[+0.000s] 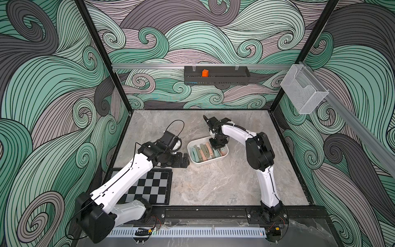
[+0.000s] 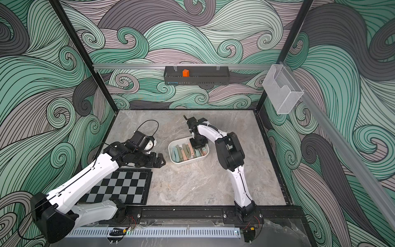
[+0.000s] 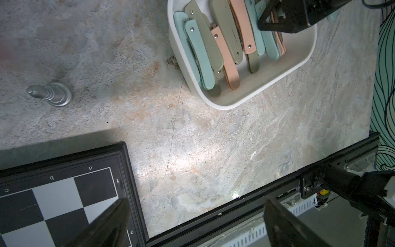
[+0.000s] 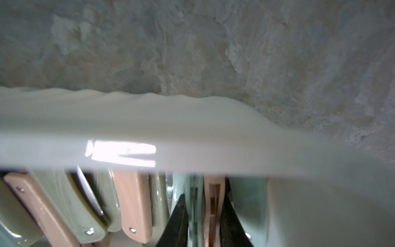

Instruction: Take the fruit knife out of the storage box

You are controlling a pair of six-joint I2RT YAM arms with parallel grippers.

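Observation:
A white storage box [image 1: 207, 160] holds several folding knives with teal, sage and pink handles [image 3: 226, 61]. My right gripper is down inside the box at its right end, shut on two knife handles standing side by side, one teal [image 4: 194, 205] and one pink [image 4: 212, 205]; their far ends are hidden behind the box rim. My left gripper [image 1: 183, 160] hangs left of the box, open, with table, board, the silver piece and part of the box in its wrist view.
A chessboard [image 3: 57, 210] lies at the front left, a silver piece [image 3: 53, 92] near it. The table [image 1: 230, 185] is clear in front and right of the box. A black rack [image 1: 216, 76] and a wire basket [image 1: 302, 90] hang above.

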